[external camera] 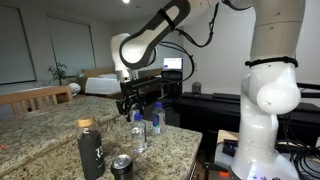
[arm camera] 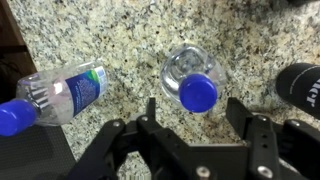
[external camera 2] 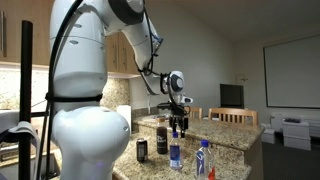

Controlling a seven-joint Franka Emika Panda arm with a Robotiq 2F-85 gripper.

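A clear water bottle with a blue cap (arm camera: pixel 198 93) stands upright below the gripper in the wrist view. The fingers are spread, one on each side of the cap in that view; nothing appears gripped. From the first exterior view, the gripper (external camera: pixel 130 105) hangs right over the near bottle (external camera: pixel 139 142); the gap between them is hard to judge. A second blue-capped bottle (arm camera: pixel 75 92) lies to the left in the wrist view and is seen standing in the second exterior view (external camera 2: pixel 203 162).
A black bottle (external camera: pixel 91 152) and a dark can (external camera: pixel 122 167) stand on the speckled counter (external camera: pixel 178 148). The black bottle (arm camera: pixel 301 87) is close to the right finger's side in the wrist view. Chairs and shelves are farther back.
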